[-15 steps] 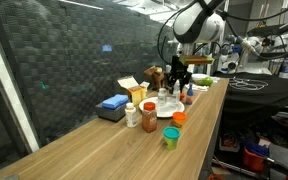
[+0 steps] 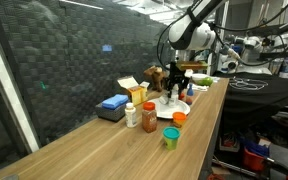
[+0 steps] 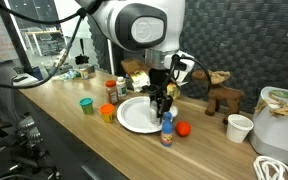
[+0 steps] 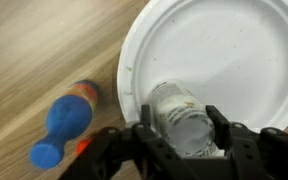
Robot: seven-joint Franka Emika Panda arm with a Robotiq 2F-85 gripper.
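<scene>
A small bottle with a pale label and a whitish-grey top (image 4: 191,130) is on the white plate (image 4: 209,45), near its rim, in the wrist view. My gripper has come down over it, one finger on each side of the top. Whether the fingers press on the bottle cannot be made out. From the second exterior view, the gripper (image 3: 164,103) hangs low over the right part of the plate (image 3: 134,115); the arm hides most of the bottle there.
Close to the plate stand a blue-capped bottle (image 3: 166,132) and a red ball-like item (image 3: 183,128). An orange cup (image 3: 108,113), a green cup (image 3: 86,105) and several jars stand on the plate's other side. A white cup (image 3: 238,128) is farther right. The near counter is bare.
Over the last second my gripper has lowered toward the plate and the bottle on it. Little else differs between about a second ago and now.
</scene>
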